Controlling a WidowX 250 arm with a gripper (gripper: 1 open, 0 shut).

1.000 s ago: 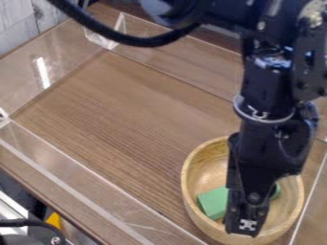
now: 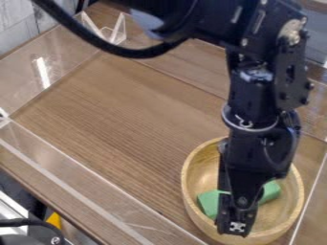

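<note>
My gripper [image 2: 246, 199] reaches down from the top right into a round tan bowl [image 2: 200, 170] at the lower right. It is open, its dark fingers inside the bowl over a green object [image 2: 211, 201]. The object lies on the bowl's bottom and is partly hidden behind the fingers; I cannot tell whether they touch it.
The wooden floor [image 2: 109, 124] of the tray is clear left of the bowl and behind it. Clear plastic walls run along the left and near edges. A cable arches across the top left.
My gripper has shifted slightly left within the bowl, and its upper part is a little further left as well. The bowl has barely moved.
</note>
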